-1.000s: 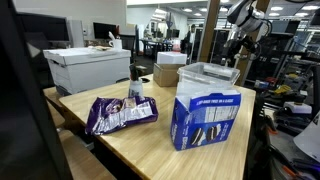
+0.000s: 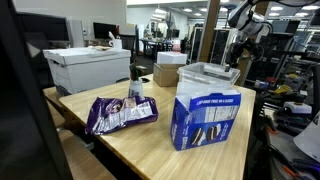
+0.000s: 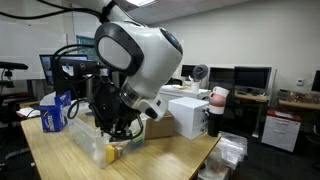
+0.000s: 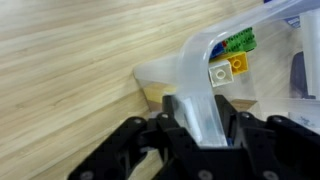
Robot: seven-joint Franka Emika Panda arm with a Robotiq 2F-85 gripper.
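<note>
A clear plastic bin stands on the table, in exterior view 1 behind the blue box. In the wrist view, the rim of the bin runs between the spread fingers of my gripper, one finger on each side of its wall. Green, yellow and white toy bricks show inside or through the clear plastic. In exterior view 2 the large arm hides much of the bin, and the gripper is over its near end. Whether the fingers touch the wall cannot be told.
A blue and white box and a purple snack bag lie toward the front of the table. A bottle, a brown carton and a white box stand behind. Bare wood lies beside the bin.
The arm has shifted at the bin's far right end in exterior view 1, its dark wrist now lower and farther right. The bin and the other table objects look unmoved.
</note>
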